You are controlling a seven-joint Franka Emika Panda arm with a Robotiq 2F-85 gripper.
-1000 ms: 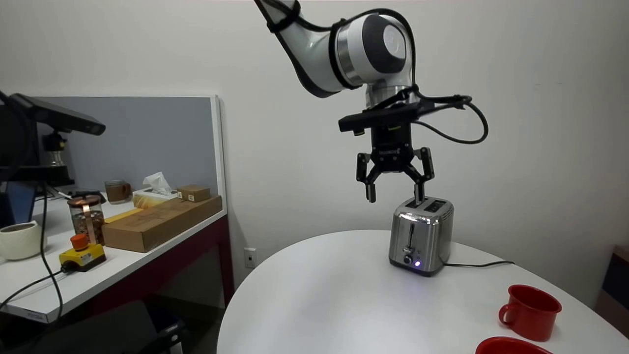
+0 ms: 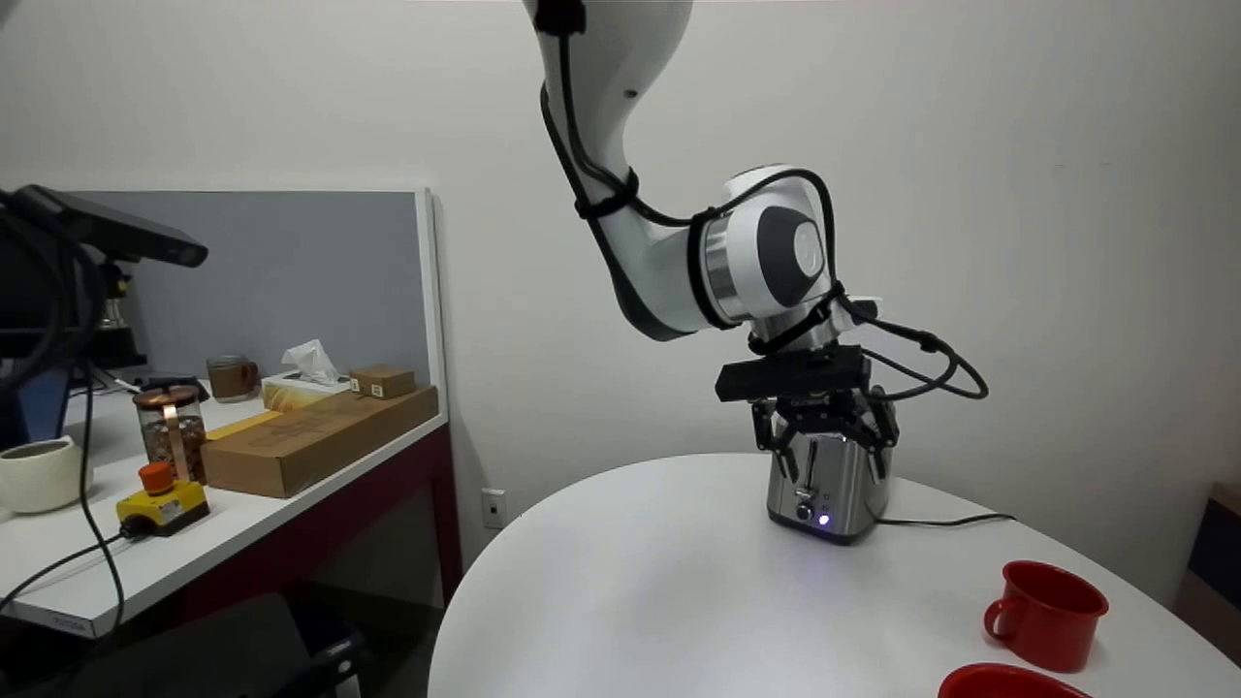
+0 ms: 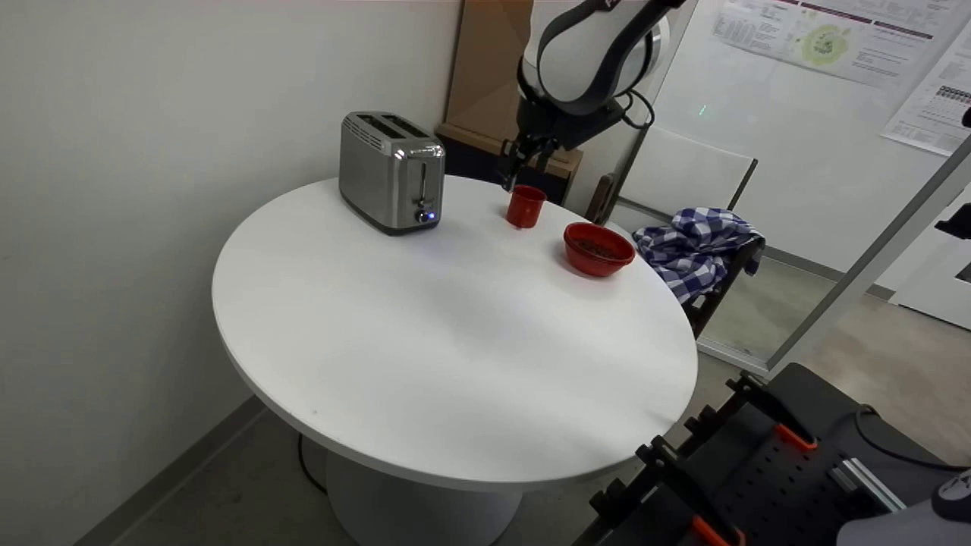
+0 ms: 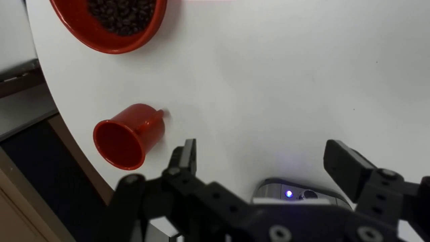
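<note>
My gripper is open, its two fingers wide apart with nothing between them in the wrist view. In exterior view 1 the gripper (image 2: 834, 463) overlaps the silver toaster (image 2: 828, 500), hiding part of its front. From exterior view 2, the toaster (image 3: 391, 177) is clear of the gripper (image 3: 523, 173), which appears over the far side of the table near the red mug (image 3: 524, 209). The mug (image 4: 133, 133) shows to the left of the fingers in the wrist view. A red bowl (image 3: 596, 260) holds dark beans (image 4: 123, 16).
The round white table (image 3: 410, 346) is bare across its middle and front. A black cord (image 2: 948, 520) runs from the toaster along the table. At the left stands a desk with a cardboard box (image 2: 320, 440) and an emergency-stop button (image 2: 157, 479).
In exterior view 1 my arm and gripper have come lower and shifted right, and the gripper is tilted more. The toaster, mug and bowl stay where they were.
</note>
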